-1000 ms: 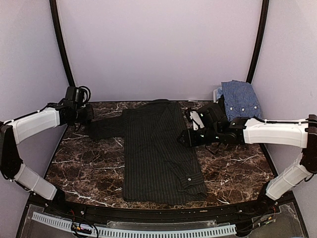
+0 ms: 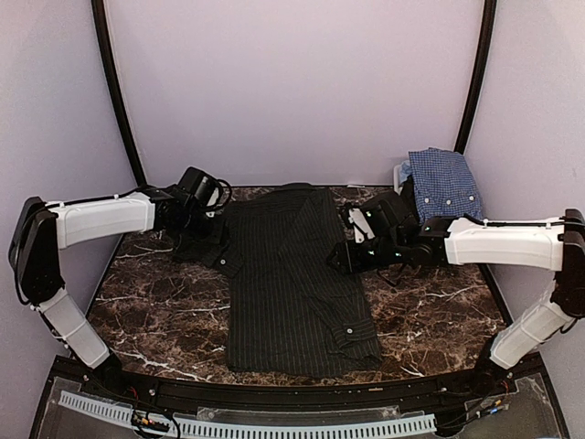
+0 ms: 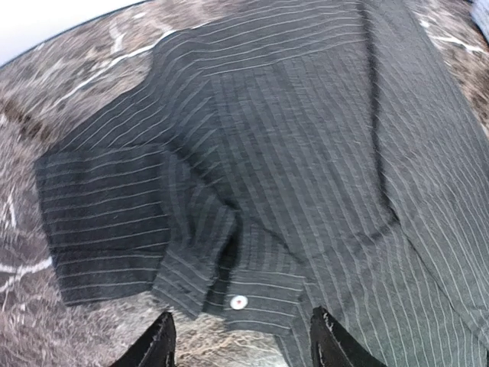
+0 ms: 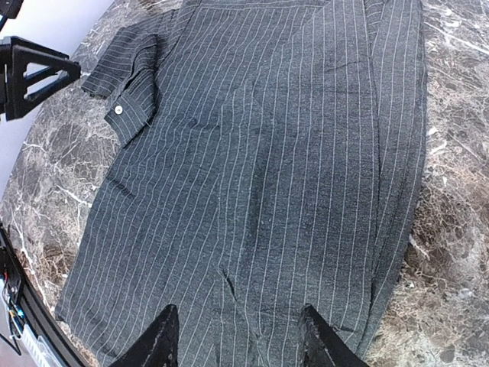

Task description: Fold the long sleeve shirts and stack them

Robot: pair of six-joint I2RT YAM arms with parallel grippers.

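A dark pinstriped shirt (image 2: 265, 302) lies spread on the marble table, its right side folded inward with that sleeve running down the front to a buttoned cuff (image 2: 355, 331). The left sleeve (image 3: 107, 206) still juts out to the side, doubled back so that its buttoned cuff (image 3: 263, 298) rests at the body's edge. Just above that cuff my left gripper is open with nothing between its fingers. Over the shirt's right edge hangs my right gripper, its fingers apart and empty, the cloth lying flat beneath.
At the back right, a blue checked garment (image 2: 444, 183) is draped over a stack or container. Bare marble (image 2: 164, 311) shows left of the shirt, and more (image 2: 430, 320) to its right.
The left arm swung right, bringing the outstretched left sleeve's cuff in to the body. The right arm stayed in place.
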